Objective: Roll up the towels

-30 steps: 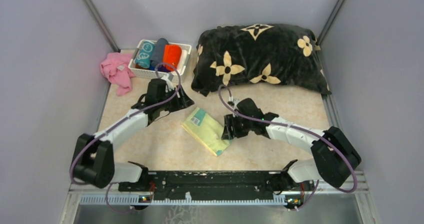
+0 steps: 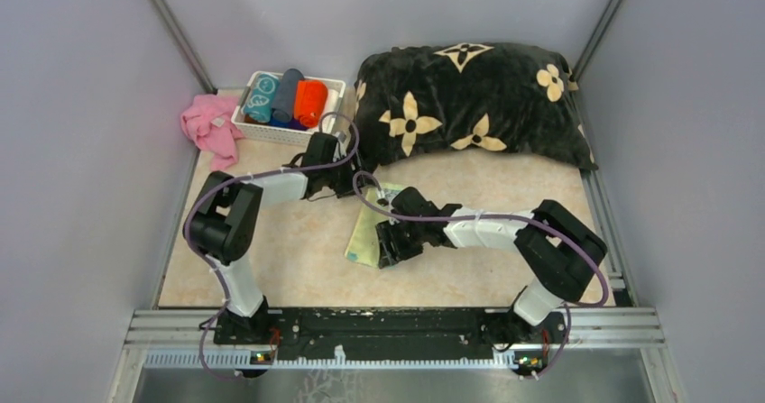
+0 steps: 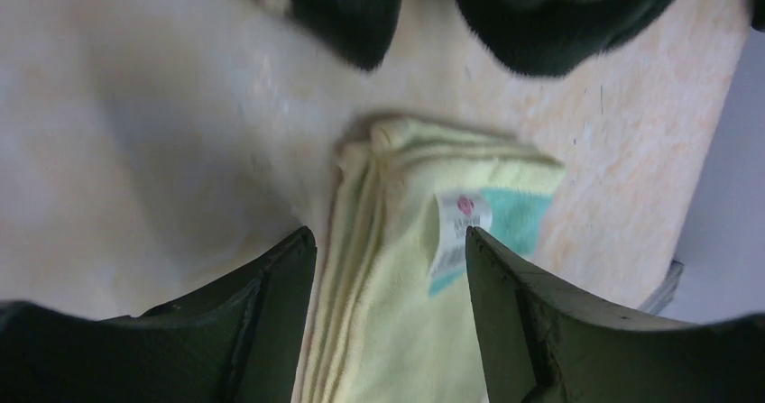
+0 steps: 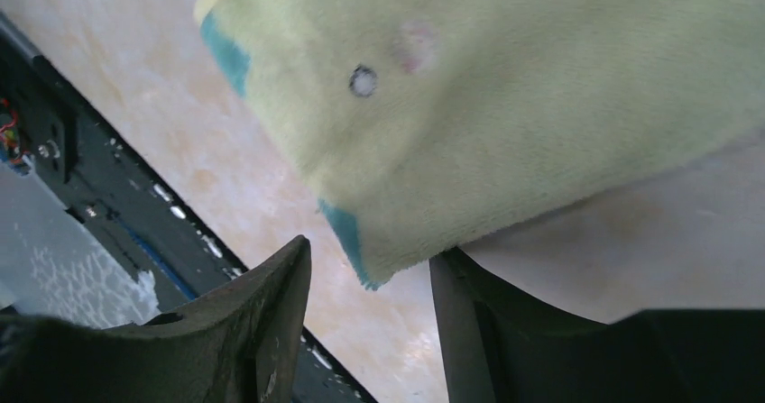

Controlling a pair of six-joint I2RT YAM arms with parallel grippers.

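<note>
A pale yellow folded towel [image 2: 364, 232] with teal-and-white patches lies on the table between my grippers. My left gripper [image 2: 356, 187] is at its upper end; in the left wrist view its open fingers frame the folded edge and label of the towel [image 3: 397, 268]. My right gripper [image 2: 388, 254] is over its lower part; in the right wrist view the open fingers sit either side of a corner of the towel [image 4: 523, 87], the right fingertip at or under its edge. Whether that finger touches the cloth is unclear.
A white basket [image 2: 271, 134] holding several rolled towels stands at the back left, beside a pink cloth [image 2: 212, 128]. A large dark patterned pillow [image 2: 478, 96] fills the back right. The table is bare on either side of the towel.
My left gripper has moved down, right and toward the back to the towel's upper end, my right down, left and toward the front to its lower end. The towel has turned more upright in the top view.
</note>
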